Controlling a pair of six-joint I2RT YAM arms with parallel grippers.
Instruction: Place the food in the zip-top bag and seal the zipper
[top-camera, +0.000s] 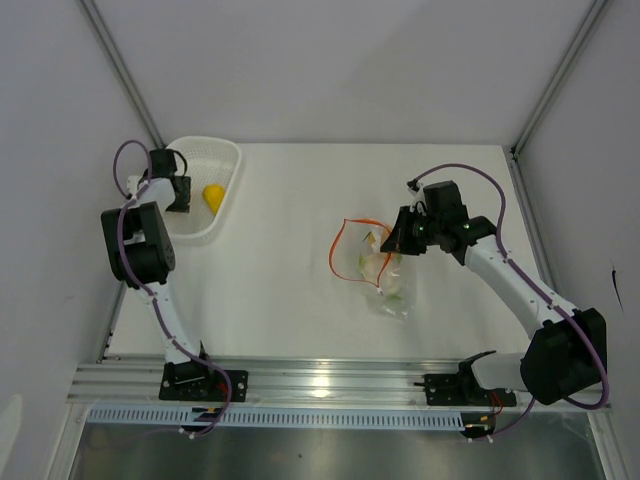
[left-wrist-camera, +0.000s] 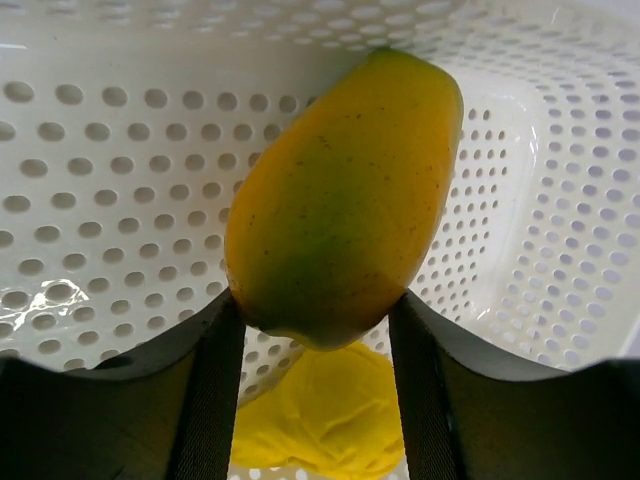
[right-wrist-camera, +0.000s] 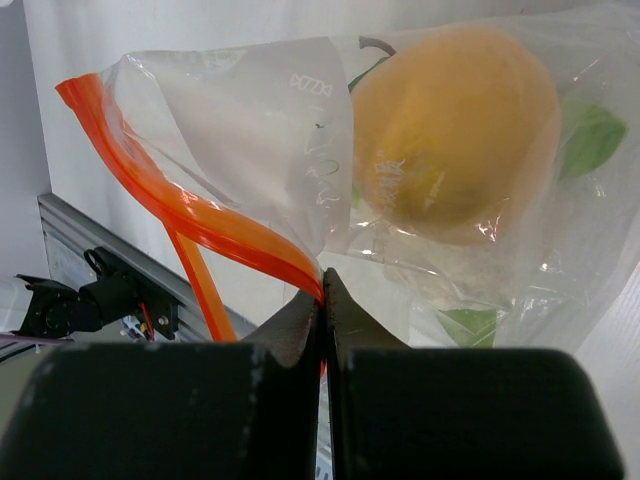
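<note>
My left gripper (top-camera: 178, 190) is down in the white perforated basket (top-camera: 200, 228), its fingers at either side of a green-yellow mango (left-wrist-camera: 345, 190); whether they grip it I cannot tell. A yellow food item (left-wrist-camera: 335, 405) lies beside it, also seen in the top view (top-camera: 213, 196). The clear zip top bag (top-camera: 395, 295) with orange zipper lies right of centre, holding a round orange fruit (right-wrist-camera: 450, 130) and green leaves. My right gripper is shut at the bag's zipper edge, the orange strip running into its fingertips.
The table is clear between basket and bag. Aluminium rails and grey walls bound the workspace at the sides and back.
</note>
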